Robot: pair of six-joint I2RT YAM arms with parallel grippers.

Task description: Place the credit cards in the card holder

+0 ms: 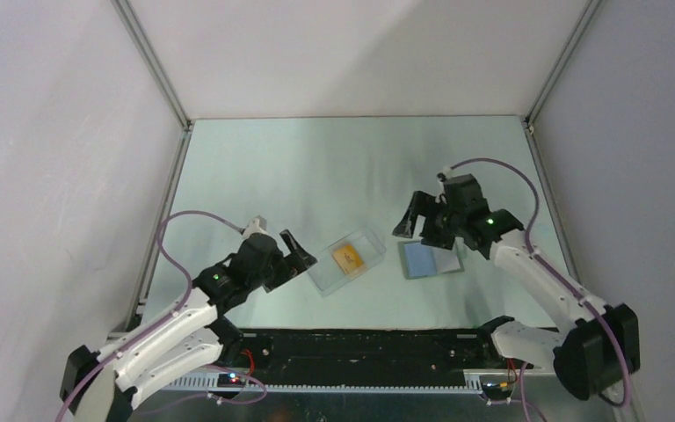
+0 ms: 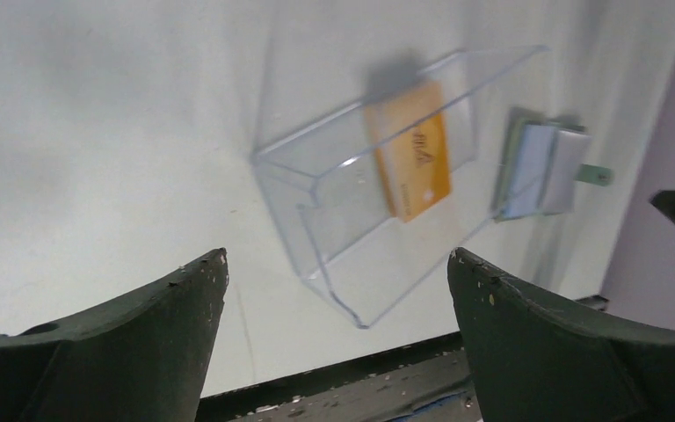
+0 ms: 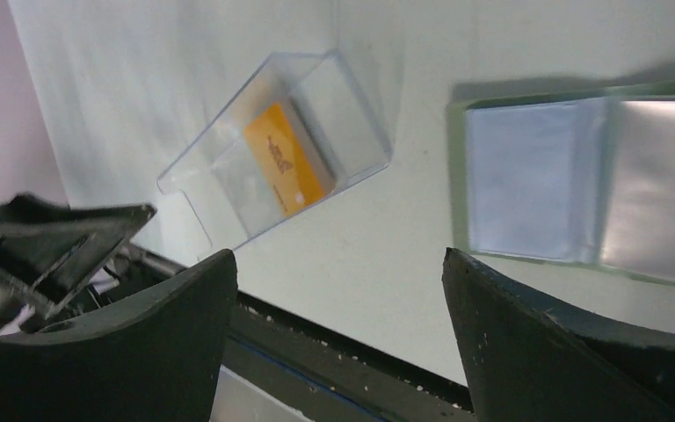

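Observation:
An orange card stack lies inside a clear open box at the table's middle. To its right rests the card holder, spread flat with a green edge, a blue panel and a grey panel. My left gripper stands open at the box's left end, its fingers clear of the box. My right gripper has its fingers wide apart and empty, above the card holder's upper side. In the right wrist view the orange stack leans inside the box.
The two arms reach in from the near corners, with walls beside them. Dark fingers of the left gripper show at the left of the right wrist view. Behind the box and holder the table is bare. A black rail runs along the front.

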